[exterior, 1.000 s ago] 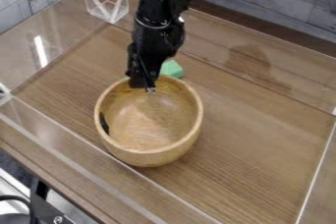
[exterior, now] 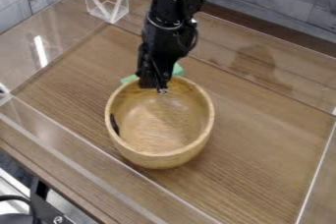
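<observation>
A large tan oval bowl (exterior: 160, 130) sits on the wooden table, with a black mark on its left rim. My black gripper (exterior: 159, 84) reaches down from the top centre to the bowl's back rim, its tip over that rim. Whether it is open or shut, or grasping the rim, I cannot tell. A mint-green object (exterior: 175, 74) lies behind the bowl, partly hidden by the arm.
Wooden table (exterior: 262, 149) is clear to the right and left of the bowl. A clear plastic piece stands at the back left. A wall edge runs along the back right, and dark cables lie at the lower left corner.
The bowl has shifted slightly rightward along with my gripper. More of the green object now shows to the left of the arm.
</observation>
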